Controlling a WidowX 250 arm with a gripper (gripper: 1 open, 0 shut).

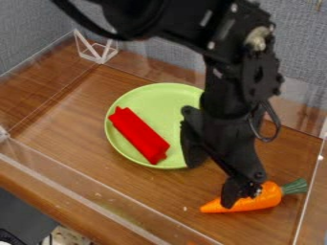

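A black gripper (212, 172) hangs low at the right, open, its lower fingertip over an orange toy carrot (255, 201) with a green top, which lies on the wooden table at the front right. Whether they touch cannot be told. A green plate (173, 97) sits behind and left of the gripper, partly hidden by the arm. A red elongated block (138, 134) lies on the plate.
The wooden table (57, 115) is bare on the left and front left. A white wire frame (98, 50) stands at the back left. A grey wall runs behind the table.
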